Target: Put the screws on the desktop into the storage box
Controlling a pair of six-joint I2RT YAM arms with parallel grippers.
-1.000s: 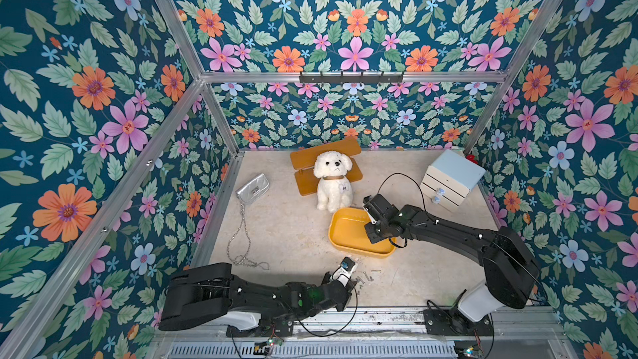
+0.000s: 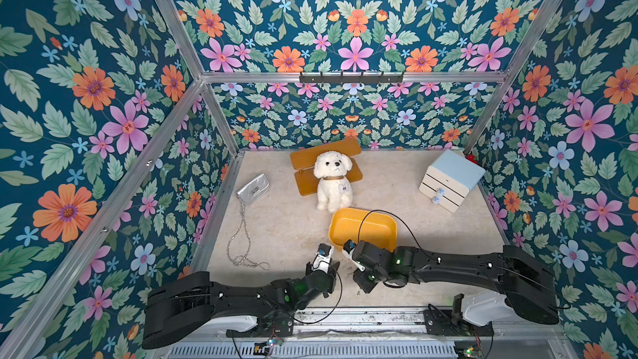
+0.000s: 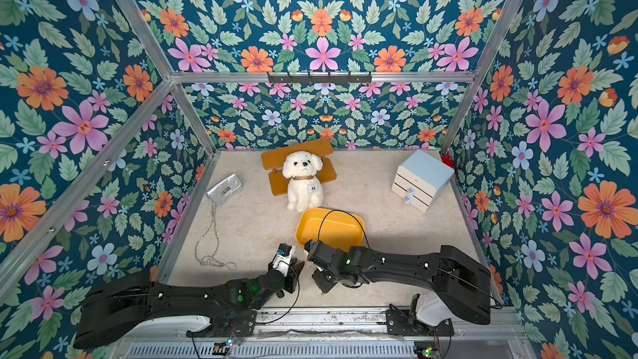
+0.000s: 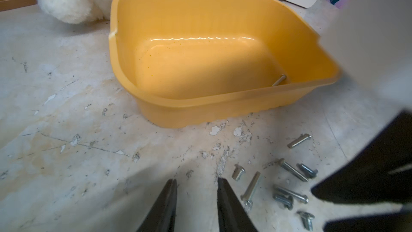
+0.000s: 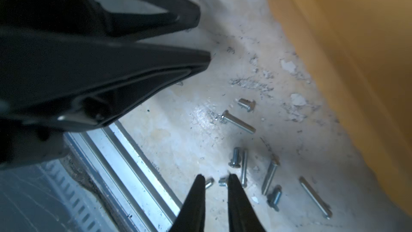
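Note:
Several metal screws lie on the desk just in front of the yellow box, such as a long one (image 4: 291,170) and a short one (image 5: 246,104). One screw (image 4: 279,80) is inside the box (image 4: 218,96). My left gripper is low at the box's front left, part open, nothing between its fingers. My right gripper points down over the loose screws, its fingers apart with nothing seen held.
A white plush dog (image 2: 332,179) sits behind the box on an orange board (image 2: 303,182). A drawer unit (image 2: 452,179) stands back right; a silver purse (image 2: 251,188) with chain lies left. Both arms are close together.
The right gripper has come forward and down out of the box to the screws in front. The left gripper has moved left and slightly back, away from the screws.

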